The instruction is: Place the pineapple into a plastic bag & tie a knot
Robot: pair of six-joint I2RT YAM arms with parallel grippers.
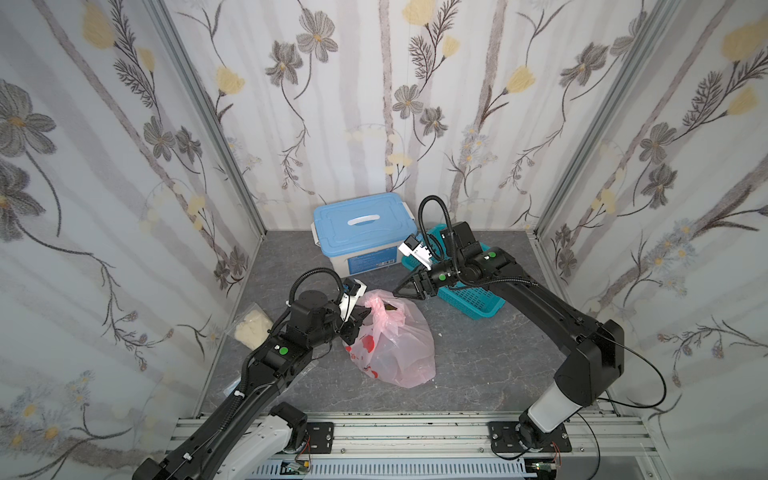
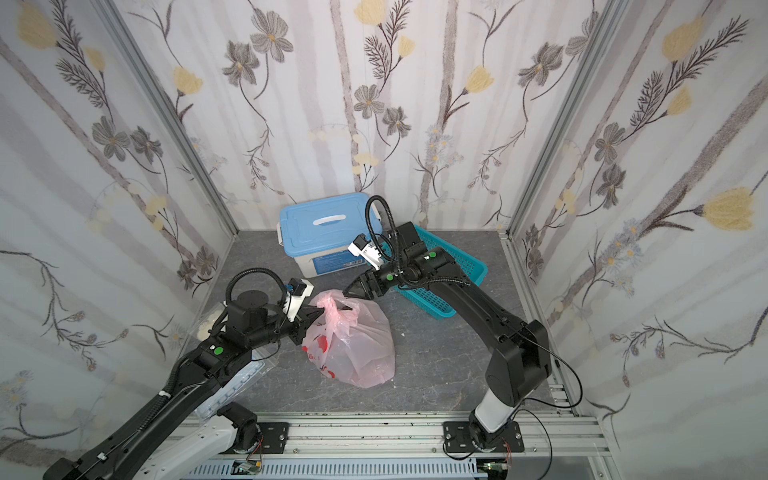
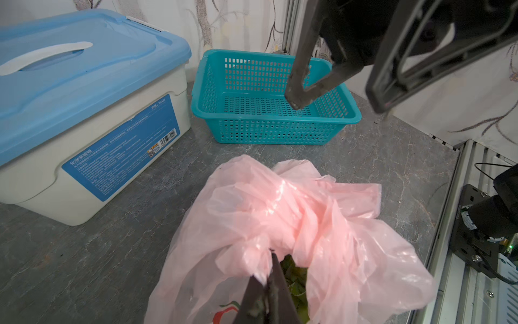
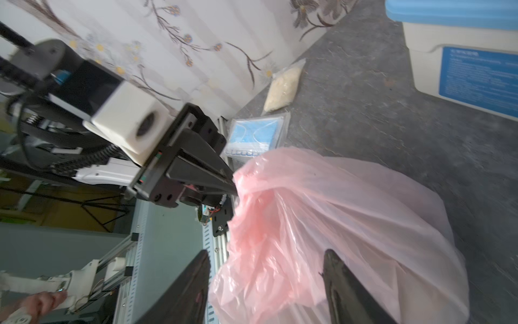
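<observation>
The pink translucent plastic bag [image 1: 400,348] with red prints stands on the table, its top gathered. Through an opening in the film, green pineapple leaves [image 3: 296,286] show in the left wrist view; the fruit's body is hidden. My left gripper is shut on the bag's upper edge, with thin pink film at its fingertips. In the right wrist view it comes in from the left, its tips against the bag's top. My right gripper is open just above and behind the bag's top, holding nothing.
A lidded blue and white box [image 1: 364,228] stands behind the bag. An empty teal basket [image 3: 275,116] sits to its right, beneath my right arm. Small clear packets [image 4: 256,135] lie at the left. Bare table stretches right of the bag.
</observation>
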